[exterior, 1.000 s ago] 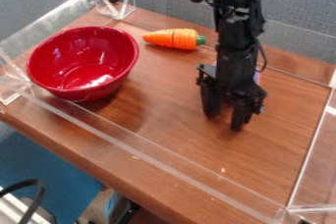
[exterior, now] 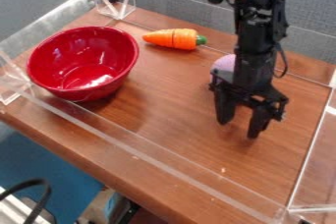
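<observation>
My black gripper [exterior: 241, 120] hangs low over the right half of the wooden table, its fingers pointing down and spread apart. A pinkish-purple object [exterior: 221, 65] sits just behind it, partly hidden by the arm. A red bowl [exterior: 82, 63] stands on the left of the table, and an orange toy carrot [exterior: 172, 37] with a green top lies at the back, left of the arm.
Clear plastic walls edge the wooden table [exterior: 171, 159], with a grey backdrop behind. The front and middle of the tabletop are bare. Below the left front edge are a blue surface and some cables.
My gripper has shifted a little to the right, and more of the purple object behind it now shows on its left side. The bowl and carrot have not moved.
</observation>
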